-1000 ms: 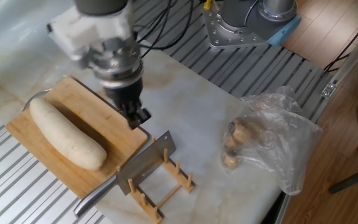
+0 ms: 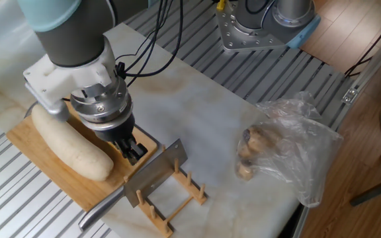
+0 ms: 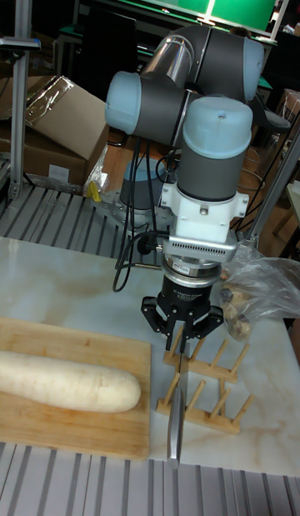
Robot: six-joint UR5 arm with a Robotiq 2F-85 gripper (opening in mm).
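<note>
My gripper [image 2: 134, 153] points down in the air, over the right corner of the cutting board and close to the cleaver in exterior view 2. In exterior view 3 the gripper [image 3: 182, 334] appears above and behind the cleaver, its fingers apart with no held object visible. A cleaver [image 2: 156, 173] stands on edge in a wooden peg rack [image 2: 180, 210], its metal handle [image 3: 175, 427] reaching toward the front. On the wooden cutting board [image 2: 76, 190] lies a long white radish [image 2: 71, 143]. Whether the fingers touch the blade cannot be told.
A clear plastic bag [image 2: 303, 152] with brown, roundish items [image 2: 260, 140] lies on the right of the marbled table [image 2: 210, 119]. Bare tabletop separates the bag from the rack. Loose black cables [image 3: 133, 222] hang beside the arm.
Over the last second my gripper has moved down and slightly left in exterior view 2, nearer the cleaver. The cleaver, rack, radish and bag have stayed put.
</note>
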